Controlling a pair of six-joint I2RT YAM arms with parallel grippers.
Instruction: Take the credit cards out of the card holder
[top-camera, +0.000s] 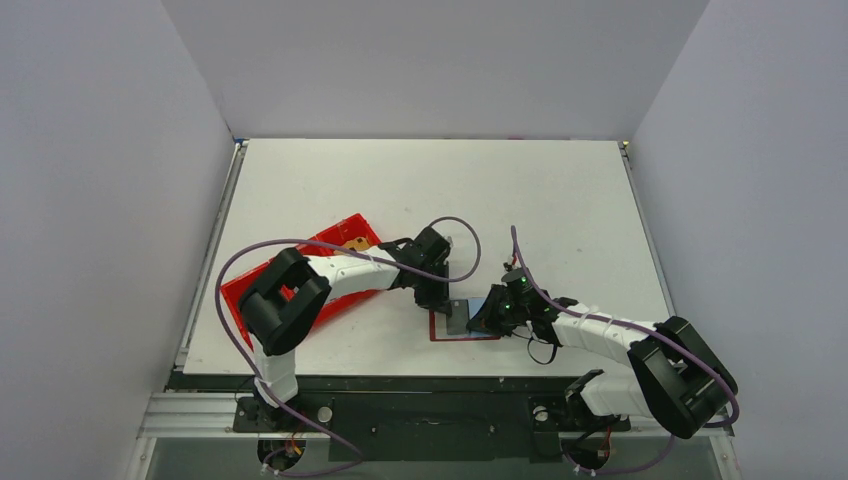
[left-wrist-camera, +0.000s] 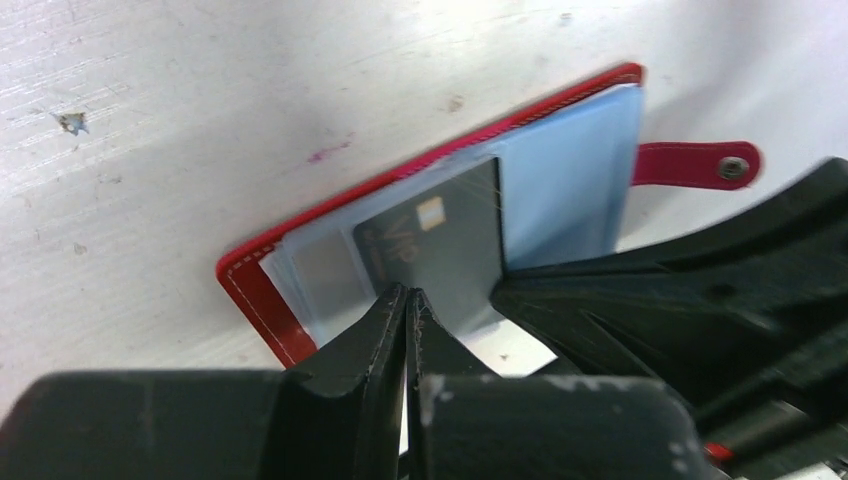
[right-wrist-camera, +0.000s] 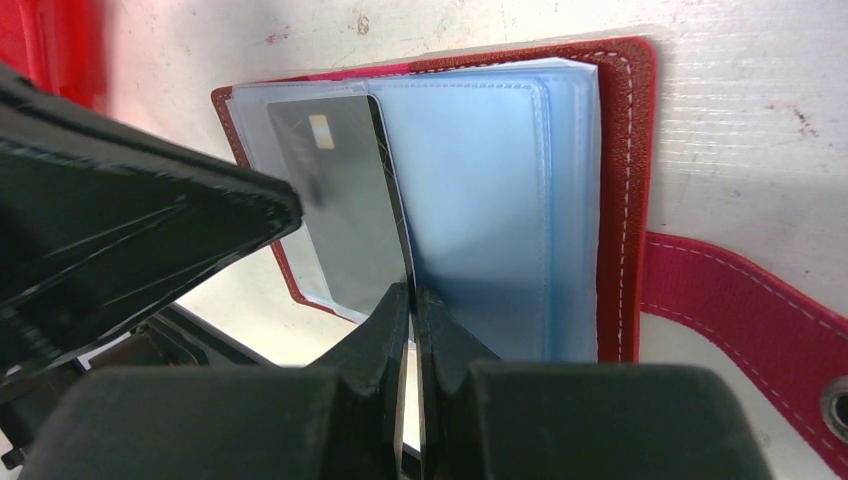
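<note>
The card holder (top-camera: 462, 339) lies spread out near the table's front edge, its red cover edged round clear and pale-blue sleeves (left-wrist-camera: 568, 165). A dark grey card (right-wrist-camera: 345, 190) with a gold chip shows in a sleeve, its edge beside the blue sleeves. At that edge my right gripper is shut, fingertips together; whether they pinch anything thin cannot be told. My left gripper is shut over the card's other side, nothing visible between its fingertips. In the left wrist view, the right gripper's dark fingers (left-wrist-camera: 600, 290) cover the card's lower corner.
A red tray (top-camera: 350, 301) with tan items inside stands at the left, partly under the left arm. The holder's strap (left-wrist-camera: 695, 163) with its snap sticks out to the right. Behind the holder the white table (top-camera: 530, 190) is bare.
</note>
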